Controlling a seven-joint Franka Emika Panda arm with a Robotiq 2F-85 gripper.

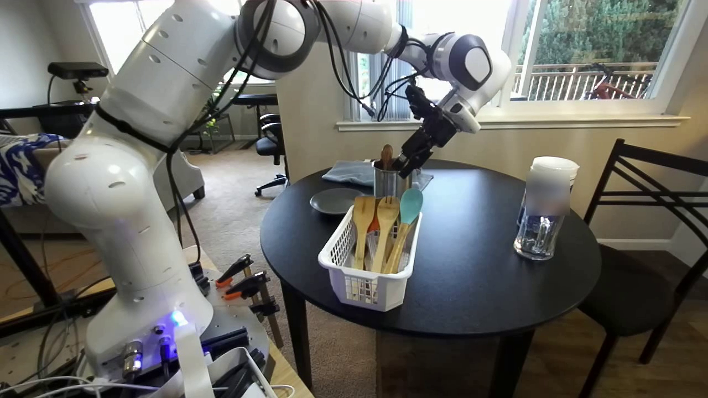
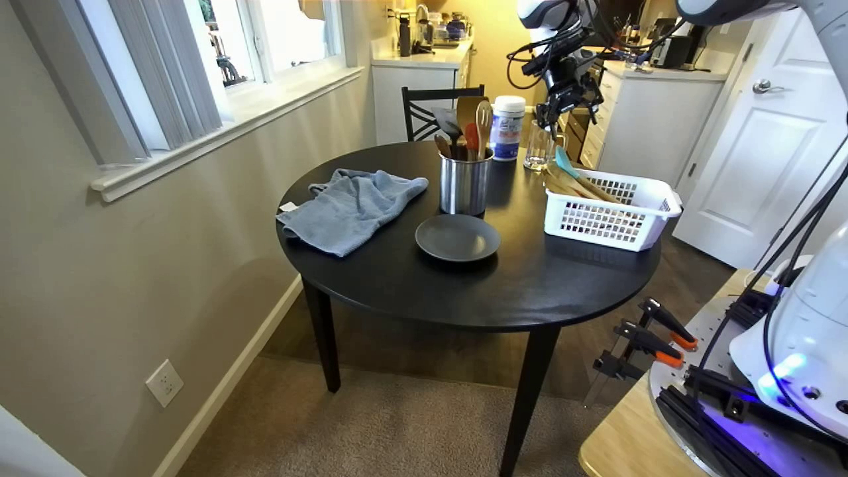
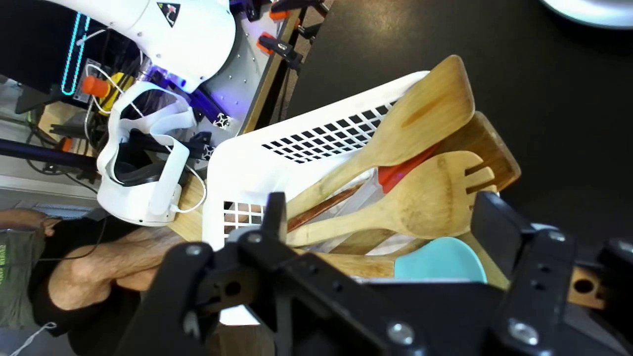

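My gripper is open, its black fingers wide apart with nothing held between them. In the wrist view, the white basket of utensils lies beyond the fingers. Inside it are a wooden spatula, a slotted wooden utensil and a teal-headed utensil; something red shows below them. From exterior view 1, the gripper hangs over the table, overlapping the metal utensil holder in the picture. Exterior view 2 shows the gripper apart from that holder, above the far side of the basket.
A grey plate and a blue cloth lie near the holder. The white-lidded canister and a glass mug stand across the round black table. Its middle right is bare.
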